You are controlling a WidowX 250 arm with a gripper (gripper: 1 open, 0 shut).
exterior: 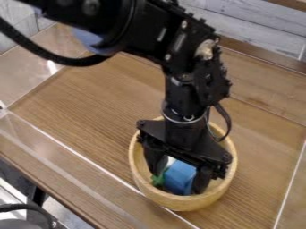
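Observation:
My black gripper (180,159) reaches down into a round beige bowl (180,200) on the wooden table, its fingers open around a blue block (180,179). A small green object (157,179) lies beside the block in the bowl. The fingertips are partly hidden inside the bowl, and whether they touch the block I cannot tell.
The wooden table top (78,103) is clear to the left and right of the bowl. A raised wooden edge runs along the back. Black cables and metal parts lie at the lower left, off the table's front edge.

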